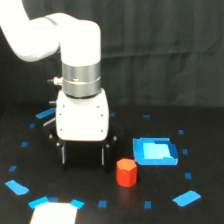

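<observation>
My gripper (83,156) is at the left of centre, its two thin dark fingers pointing down and set well apart. It looks open, and nothing shows between the fingers. To its right and nearer the camera, an orange-red block (126,173) with a six-sided outline rests on the dark table, apart from the fingers. Behind and to the right of that block lies a shallow blue tray (170,161) with a pale blue patch inside. The block is outside the tray.
A cream-coloured object (53,213) is cut off by the bottom edge at the left. Flat blue strips, such as one (186,198) at lower right, and small blue marks are spread over the black table. Open table surrounds the block.
</observation>
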